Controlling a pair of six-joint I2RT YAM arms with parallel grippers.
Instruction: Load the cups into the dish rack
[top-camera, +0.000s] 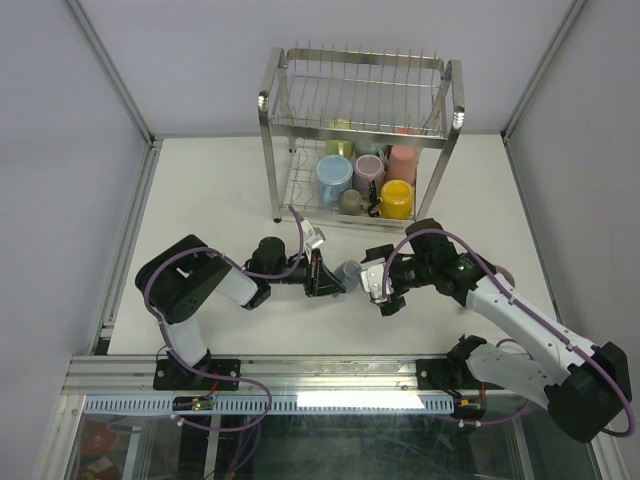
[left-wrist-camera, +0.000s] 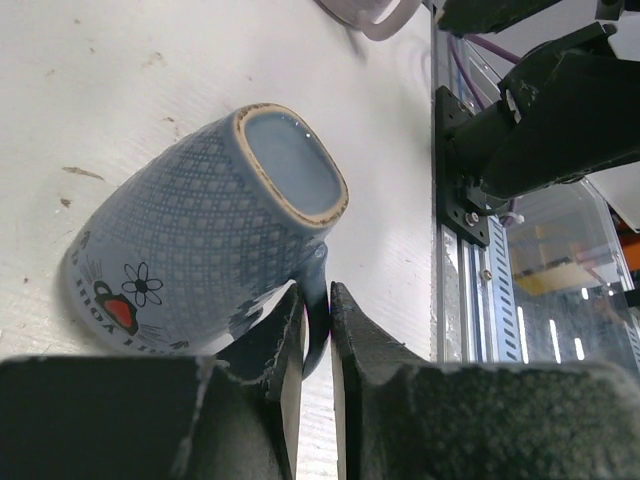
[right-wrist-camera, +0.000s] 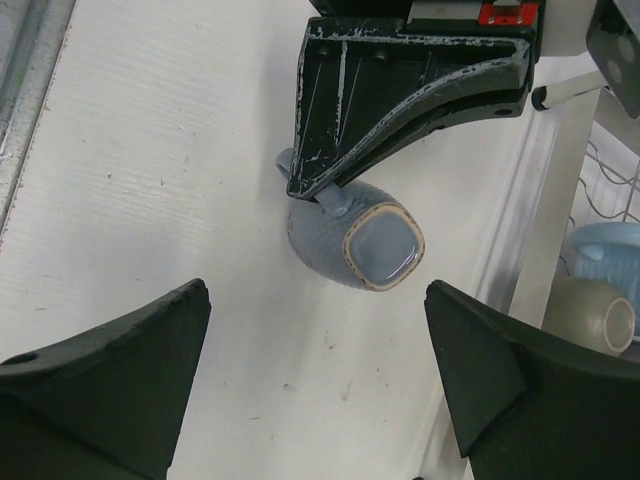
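A grey-blue cup lies tilted on its side in the middle of the white table, its square base turned up. In the left wrist view the same cup shows a flower and a red heart. My left gripper is shut on its handle. From the right wrist view, the cup sits beyond my right gripper, which stands open with nothing between its fingers. The metal dish rack stands at the back; its lower level holds a blue cup, a yellow cup and several others.
Partly hidden by my right arm, another cup rests on the table's right side. The front table edge runs close below both arms. Free table lies left of the rack.
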